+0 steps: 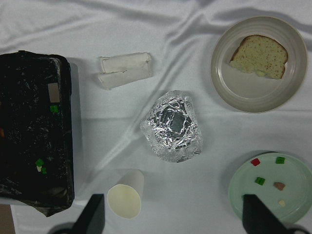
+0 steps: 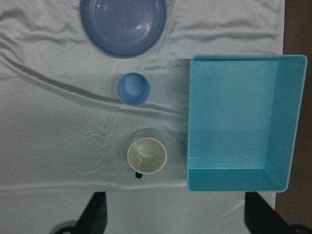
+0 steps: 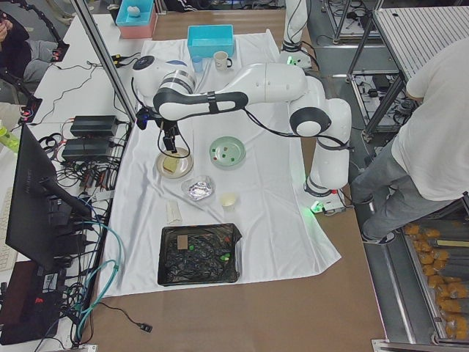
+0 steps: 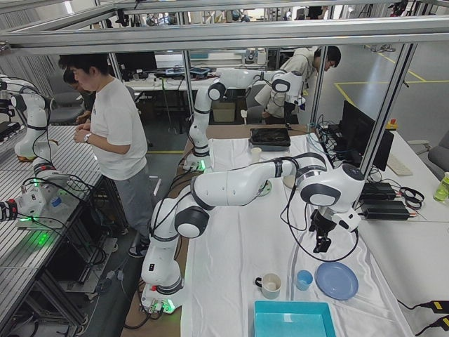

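In the left wrist view a bread slice point(image 1: 259, 53) lies on a beige plate point(image 1: 226, 83). A green plate point(image 1: 263, 202) holds several small pieces. Between them and a black tray point(image 1: 34, 126) are a foil packet point(image 1: 171, 126), a folded paper item point(image 1: 126, 68) and a cream cup point(image 1: 124, 200). My left gripper hangs above these, fingers apart, open. My right gripper is open above a blue plate point(image 2: 122, 24), blue cup point(image 2: 133, 87), white mug point(image 2: 146, 156) and teal bin point(image 2: 229, 117).
A white cloth point(image 3: 278, 242) covers the table, with bare board along its edges. A monitor point(image 3: 40, 205) and cables stand beside it. A person in white point(image 3: 425, 125) stands at the other side.
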